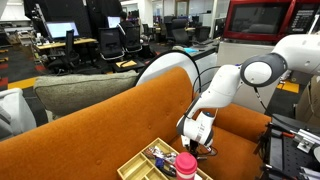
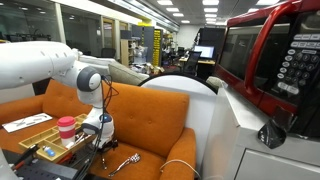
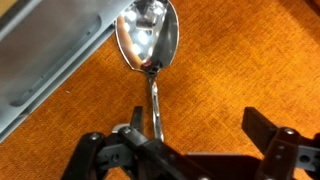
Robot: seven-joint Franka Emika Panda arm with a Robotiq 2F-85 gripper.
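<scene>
In the wrist view, a silver spoon (image 3: pixel 150 35) lies on the orange sofa seat, its bowl toward the top and its thin handle running down toward my gripper. My gripper stands open, its dark fingers (image 3: pixel 93 155) wide apart. The handle's lower end passes close to the left finger and is partly hidden by the gripper's body. From outside, the gripper (image 1: pixel 197 150) is low over the seat, just right of the wooden tray (image 1: pixel 131 170).
A pink-red cup (image 1: pixel 186 166) stands at the tray's near right part, close to the arm. Several small items lie in the tray's compartments. A shiny utensil-like thing (image 2: pixel 126 163) rests on the seat. The orange backrest (image 1: pixel 90 125) rises behind; bare seat shows to the right.
</scene>
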